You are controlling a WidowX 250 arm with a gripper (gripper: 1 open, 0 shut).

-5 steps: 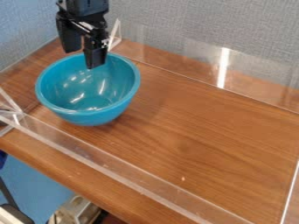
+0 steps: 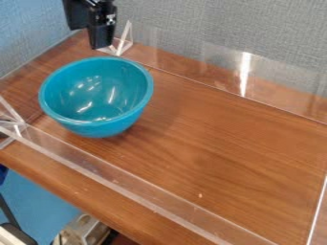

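A glossy turquoise bowl [image 2: 96, 96] sits empty on the wooden tabletop [image 2: 211, 153], in the left half of the view. My black gripper [image 2: 98, 40] hangs at the top left, above and behind the bowl's far rim, apart from it. It is partly out of the frame and stands open, with nothing seen between its fingers.
Clear plastic edging [image 2: 153, 198] runs along the table's front, with more at the back before a grey textured wall. The middle and right of the tabletop are bare. A blue surface and a metal fitting lie below the near left edge.
My gripper has risen and moved slightly back, away from over the bowl toward the top edge of the view. The bowl stays where it was.
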